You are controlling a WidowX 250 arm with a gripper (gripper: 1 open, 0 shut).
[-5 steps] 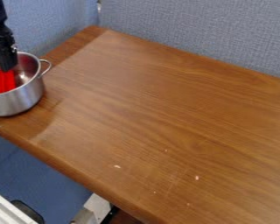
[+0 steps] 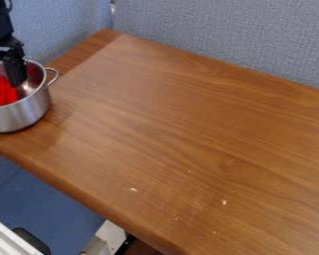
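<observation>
A steel pot (image 2: 19, 114) with a side handle stands at the far left edge of the wooden table, partly cut off by the frame. A red object (image 2: 4, 92) is inside it. My black gripper (image 2: 12, 78) reaches down into the pot from the upper left, over the red object. Its fingers are small and dark here, so I cannot tell how they stand or whether they touch the red object.
The rest of the wooden table (image 2: 202, 139) is bare apart from small light specks. A grey fabric partition (image 2: 229, 35) runs along the back. Beyond the front-left edge are a blue surface and white fittings.
My gripper has moved a little lower into the pot. The pot has stayed in place.
</observation>
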